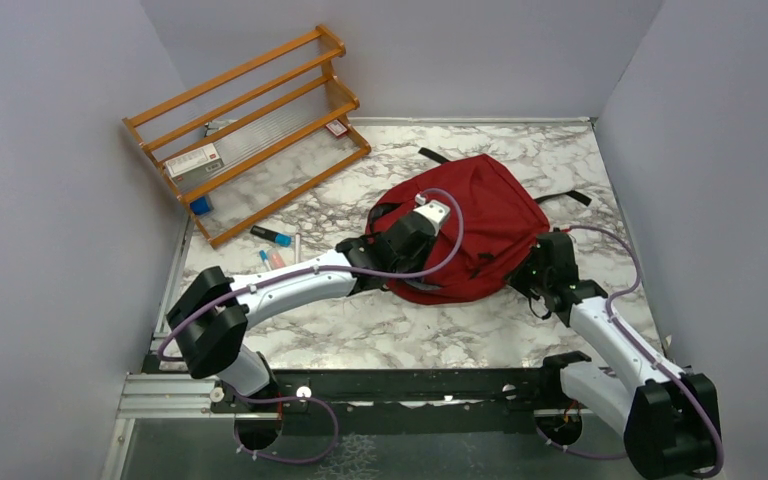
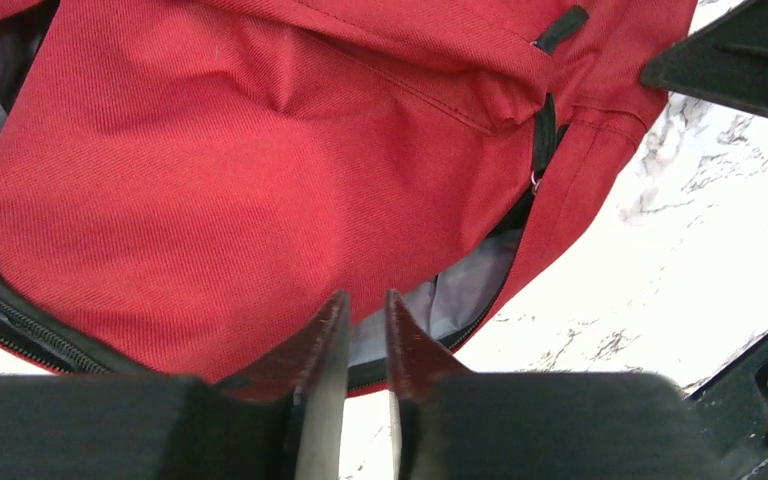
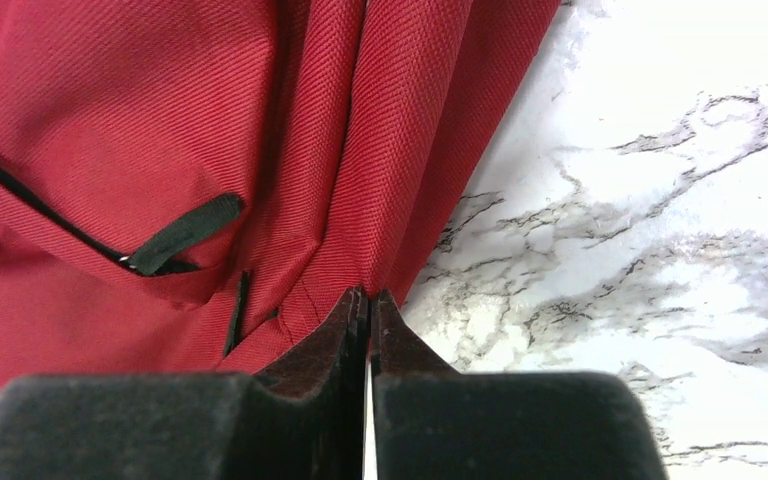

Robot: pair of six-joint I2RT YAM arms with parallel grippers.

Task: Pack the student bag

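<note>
A red bag [image 1: 480, 210] lies on the table, its grey lining and zipper showing at the lower edge in the left wrist view. My left gripper is over that lower edge, fingertips a narrow gap apart with nothing seen between them. At the bag's lower right side is my right gripper, its fingertips close together at the red fabric fold [image 3: 400, 140]; whether cloth is between them cannot be told.
A wooden rack [image 1: 230, 80] with boxes stands at the back left. Markers [image 1: 268, 236] and other small items lie left of the bag. Bare marble [image 1: 450, 340] shows in front of the bag. Grey walls surround the table.
</note>
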